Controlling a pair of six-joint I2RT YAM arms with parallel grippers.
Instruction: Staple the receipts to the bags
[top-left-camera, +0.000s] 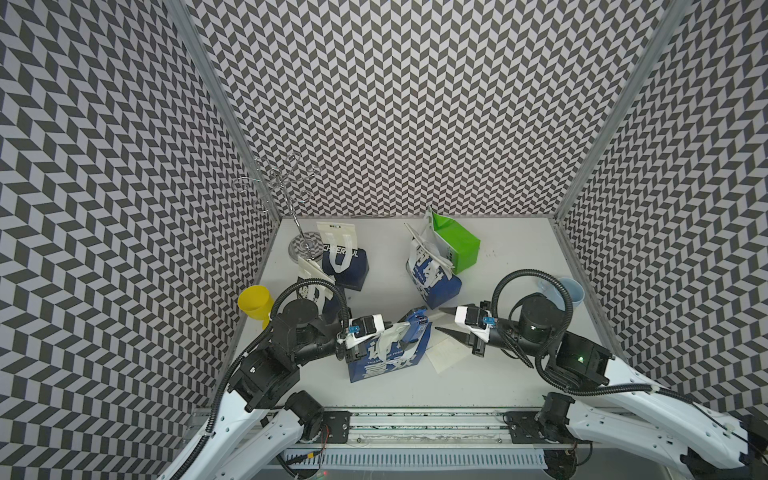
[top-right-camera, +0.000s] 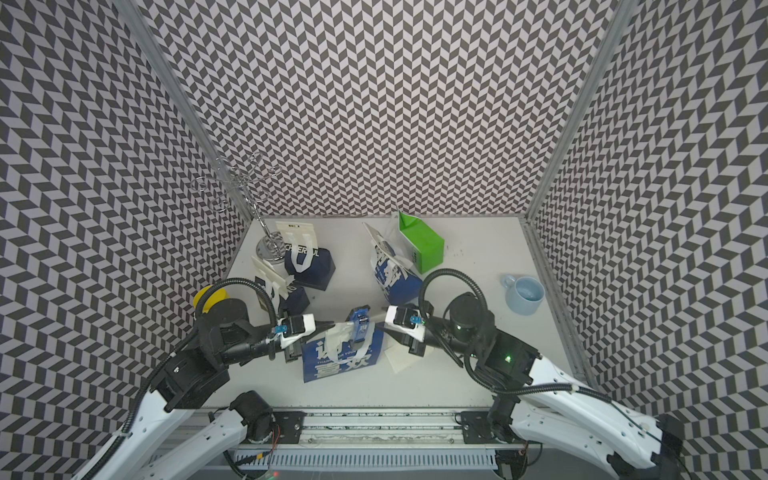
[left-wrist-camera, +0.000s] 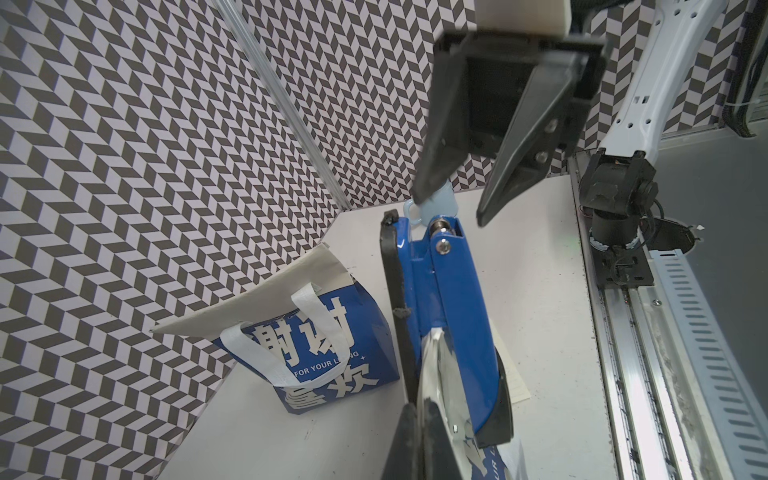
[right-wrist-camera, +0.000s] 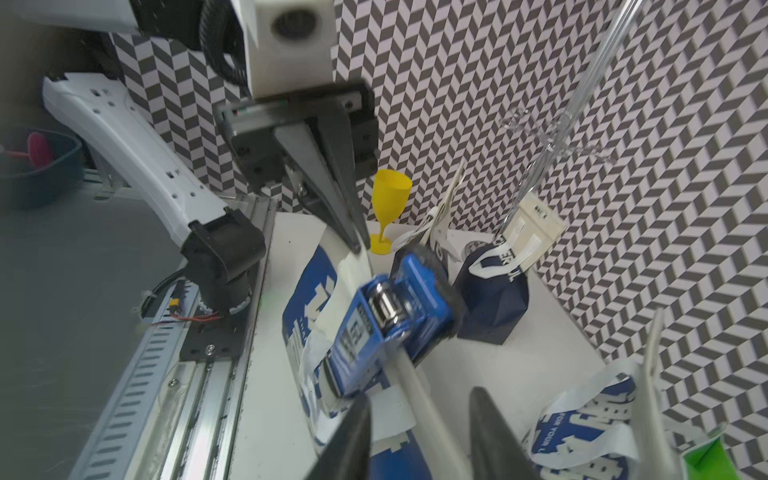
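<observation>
The blue-and-white bag (top-left-camera: 388, 364) stands at the front middle. My left gripper is shut on the bag's pale top edge. A blue stapler straddles that edge beside the left fingers; in the right wrist view the stapler (right-wrist-camera: 376, 316) sits tilted over it. Just right of the stapler, my right gripper (top-left-camera: 439, 320) is open, its fingers (right-wrist-camera: 484, 436) apart from the stapler. A pale paper sheet (top-left-camera: 449, 356) lies flat to the right of the bag. Whether a receipt sits under the stapler's jaws cannot be made out.
Another blue bag (top-left-camera: 432, 280) and a green bag (top-left-camera: 457, 244) stand at the back centre. Two dark bags, one of them a navy bag (top-left-camera: 345, 268), stand back left near a metal rack (top-left-camera: 305, 245). A yellow goblet (top-left-camera: 254, 301) is left; a light-blue mug (top-right-camera: 524, 296) is right.
</observation>
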